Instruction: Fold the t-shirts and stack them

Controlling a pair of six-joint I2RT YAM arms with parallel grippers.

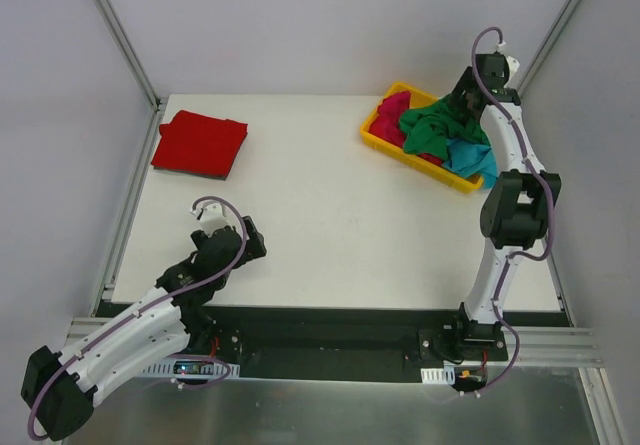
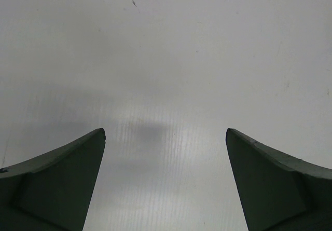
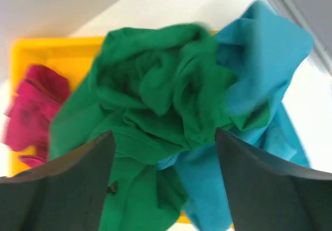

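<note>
A folded red t-shirt (image 1: 200,143) lies at the table's upper left. At the upper right, a yellow bin (image 1: 400,157) holds crumpled green (image 1: 430,125), blue (image 1: 472,163) and red (image 1: 388,117) shirts. My right gripper (image 1: 470,90) is over the bin; in its wrist view the fingers are apart above the green shirt (image 3: 150,91) and blue shirt (image 3: 202,189), with nothing clearly between them. My left gripper (image 1: 225,235) stands open over bare table at the lower left.
The middle of the white table (image 1: 300,205) is clear. Rails and walls border it on both sides.
</note>
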